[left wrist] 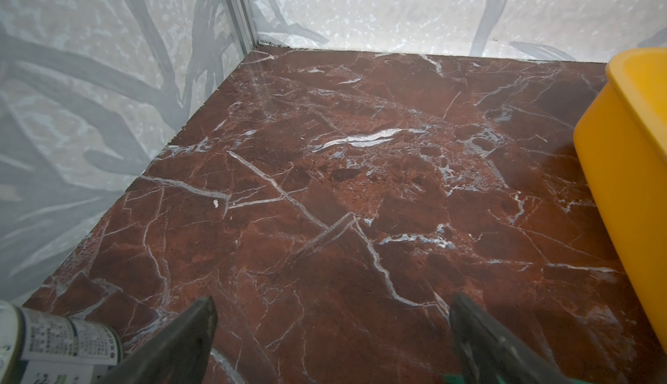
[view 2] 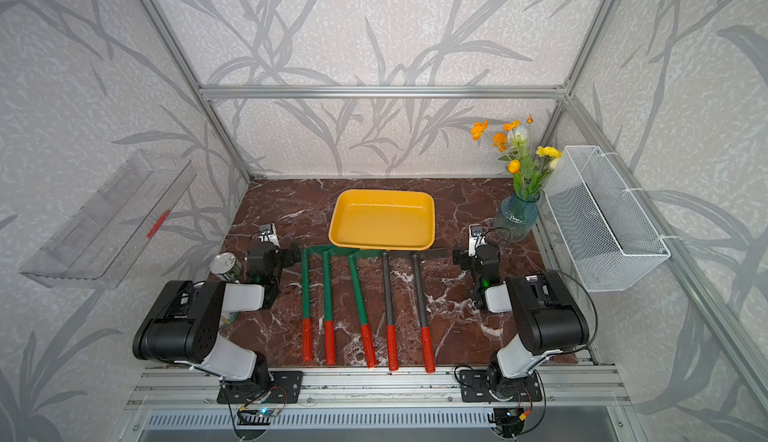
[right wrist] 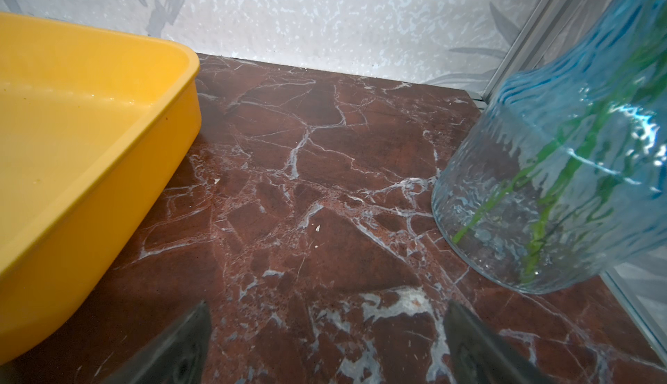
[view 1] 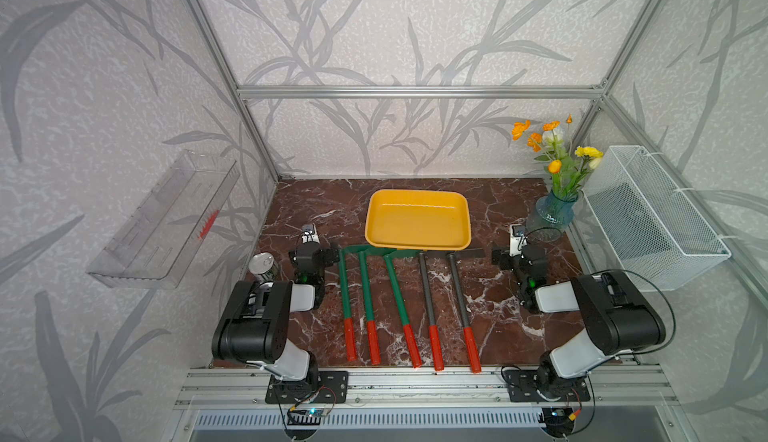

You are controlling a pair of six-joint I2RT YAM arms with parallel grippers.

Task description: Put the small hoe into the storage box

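Several small hoes lie side by side on the marble table, heads toward the back, red grips toward the front: green-shafted ones (view 1: 346, 290) at left, dark grey-shafted ones (view 1: 457, 290) at right. A yellow tray (view 1: 417, 218) sits behind their heads. My left gripper (view 1: 313, 254) rests low, left of the hoes; in the left wrist view its fingers stand apart, empty. My right gripper (view 1: 504, 256) rests right of the hoes, also open and empty, facing bare table between tray and vase (right wrist: 542, 196).
A clear plastic box (view 1: 164, 226) hangs on the left wall, a white mesh basket (view 1: 648, 234) on the right wall. A tin can (view 1: 263, 264) stands beside my left gripper. A flower vase stands back right. The table behind both grippers is fairly clear.
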